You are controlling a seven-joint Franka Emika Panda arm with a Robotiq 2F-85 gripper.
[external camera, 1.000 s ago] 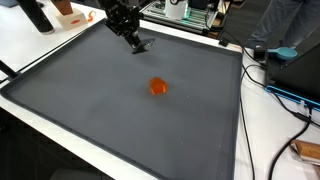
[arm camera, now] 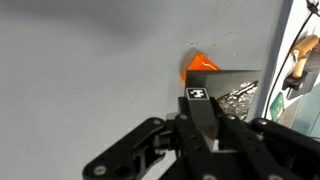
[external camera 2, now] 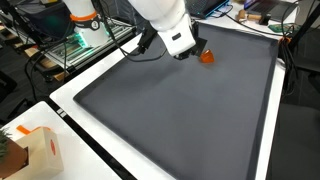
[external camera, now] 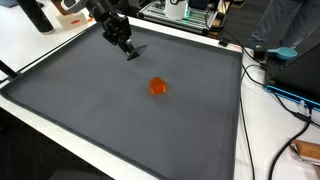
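My gripper is shut on a flat dark grey piece (arm camera: 232, 84), which sticks out beyond the fingers and has a shiny, speckled lower part. In exterior view 1 the gripper (external camera: 129, 47) is near the far left of the dark board, with the flat piece (external camera: 138, 51) at its tip. An orange object (external camera: 158, 87) rests on the board, apart from the gripper. The wrist view shows this orange object (arm camera: 199, 63) partly behind the flat piece. In exterior view 2 the orange object (external camera 2: 207, 57) appears just right of the gripper's dark fingers.
The grey board (external camera: 120, 120) is otherwise bare, with wide free room toward the front. Cables (external camera: 285, 95) and a blue tool (external camera: 282, 53) lie beyond its right edge. An orange-and-white box (external camera 2: 42, 150) stands off the board at the front left of exterior view 2.
In exterior view 1 the arm and the flat piece have shifted left, and more of the arm's white part shows. The orange object has stayed in place.
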